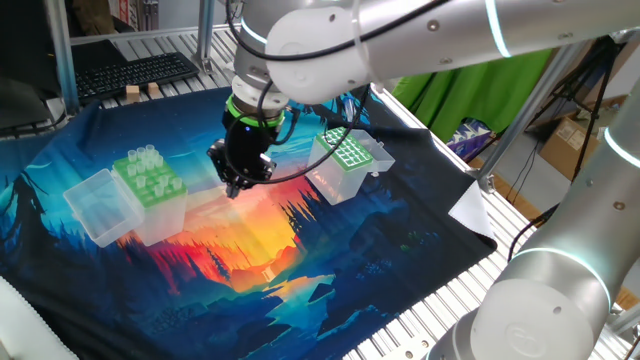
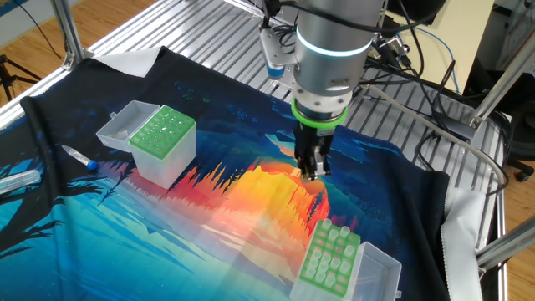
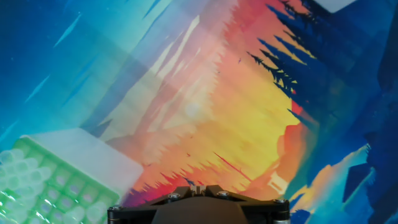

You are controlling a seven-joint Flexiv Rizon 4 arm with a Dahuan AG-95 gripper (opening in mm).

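My gripper (image 1: 233, 188) hangs above the cloth between two clear boxes with green racks. In the wrist view its fingertips (image 3: 198, 190) meet, and nothing shows between them. One box (image 1: 163, 218) has several clear tubes (image 1: 150, 165) standing up out of its rack; its lid (image 1: 103, 208) lies open. The second box (image 2: 163, 159) has a green grid (image 2: 165, 132) with no tubes rising above it, and its lid (image 2: 125, 121) is open too. In the wrist view the tube-bearing rack (image 3: 68, 186) shows at the lower left, apart from the gripper.
A patterned cloth (image 1: 260, 320) covers the table, with bare room between the boxes. A blue-tipped pen (image 2: 81, 159) lies near the second box. A keyboard (image 1: 140, 73) sits at the back edge. A black cable (image 1: 310, 165) loops beside the gripper.
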